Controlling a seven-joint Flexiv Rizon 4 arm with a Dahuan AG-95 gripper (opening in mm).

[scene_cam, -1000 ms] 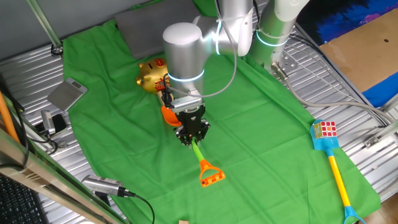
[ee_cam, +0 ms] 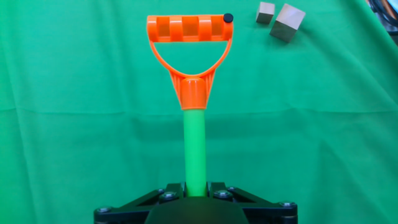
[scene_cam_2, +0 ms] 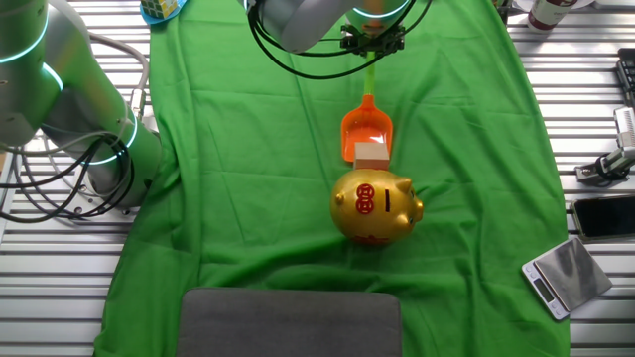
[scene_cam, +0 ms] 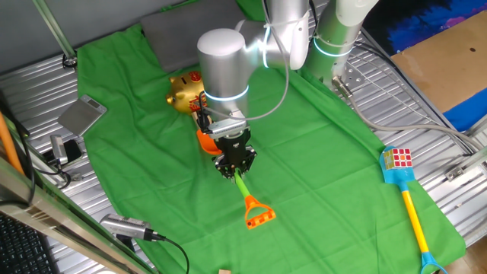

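Observation:
The toy shovel has an orange D-shaped handle [ee_cam: 190, 29], a green shaft [ee_cam: 194, 146] and an orange scoop [scene_cam_2: 367, 129]. My gripper is shut on the green shaft, its fingers on either side of it. In exterior view 2 the scoop's front edge meets a small wooden block [scene_cam_2: 372, 154], which stands right against the golden piggy bank [scene_cam_2: 375, 205]; whether the block rests on the scoop's lip, I cannot tell. From exterior view 1, my arm covers part of the scoop and the middle of the shaft.
A blue and yellow shovel [scene_cam: 412, 217] with a puzzle cube [scene_cam: 397, 158] in its scoop lies at the right edge. Two wooden blocks, a smaller one [ee_cam: 265, 12] and a larger one [ee_cam: 287, 23], lie beyond the handle. A grey pad [scene_cam_2: 288, 322] borders the cloth. Open cloth lies right of the arm.
Over the last second my arm and the held shovel have shifted only very slightly, toward the left in exterior view 1. The other objects look unmoved.

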